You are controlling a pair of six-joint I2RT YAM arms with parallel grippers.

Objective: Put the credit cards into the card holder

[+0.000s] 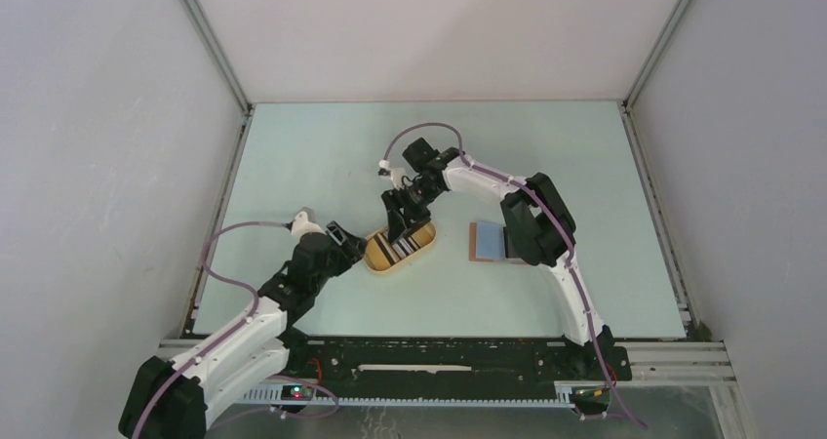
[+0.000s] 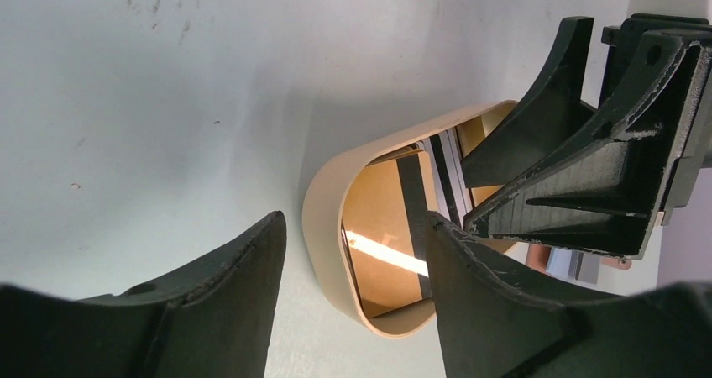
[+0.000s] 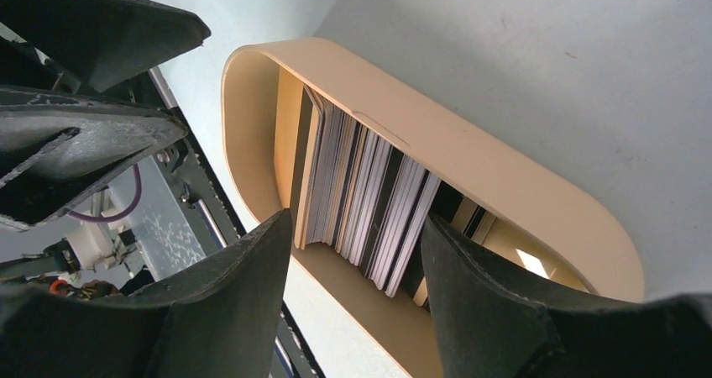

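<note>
A tan oval box (image 1: 384,270) holds a row of thin cards (image 3: 353,176) standing on edge, mostly pale grey with some dark and tan ones. My right gripper is over the box, open, its fingertips spread above the cards. At the box's left end stands my left gripper, fingers apart with nothing between them. In the left wrist view, a tan card with a dark stripe (image 2: 382,214) leans in the near end of the box. Right of the box lies a flat brown folder (image 1: 472,242), possibly the card holder, with a blue panel (image 1: 491,240).
The right arm (image 1: 531,219) partly covers the folder's dark panel. In the left wrist view, the right gripper's fingers (image 2: 579,193) reach over the box close to mine. The table's back (image 1: 322,141) and front are clear.
</note>
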